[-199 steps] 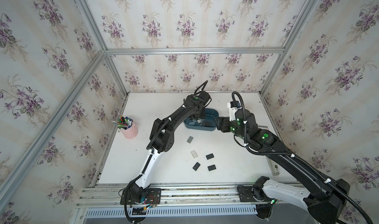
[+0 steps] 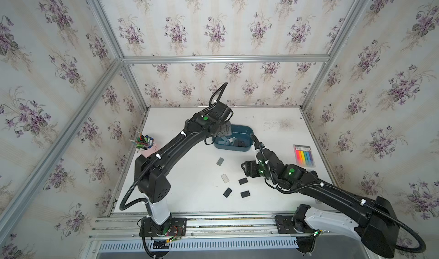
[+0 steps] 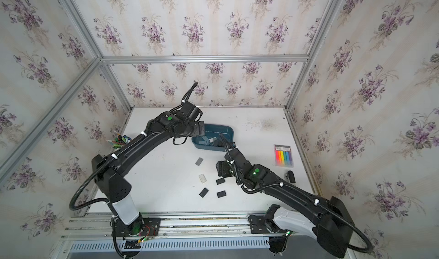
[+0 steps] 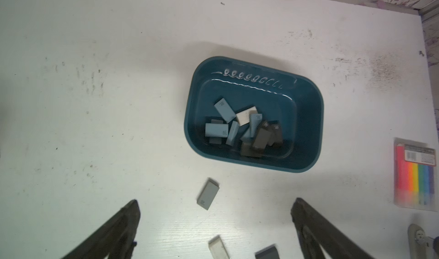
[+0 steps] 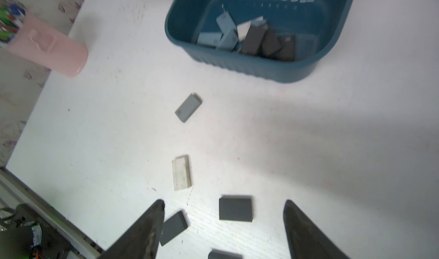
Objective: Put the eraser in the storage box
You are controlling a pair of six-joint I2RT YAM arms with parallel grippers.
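A teal storage box holds several grey, blue, dark and white erasers. On the table in front of it lie a grey eraser, a white eraser and several dark erasers. My left gripper is open above the table, looking down on the box and the grey eraser, with nothing held. My right gripper stands open lower down, over the dark erasers to the front right of the box, with nothing between its fingers.
A pink pen cup stands at the left edge. A rainbow marker pack lies at the right edge, near the right arm. Behind the box and left of it the table is clear.
My left arm has risen up and back out of the box area. My right gripper has moved down and toward the front left, over the dark erasers.
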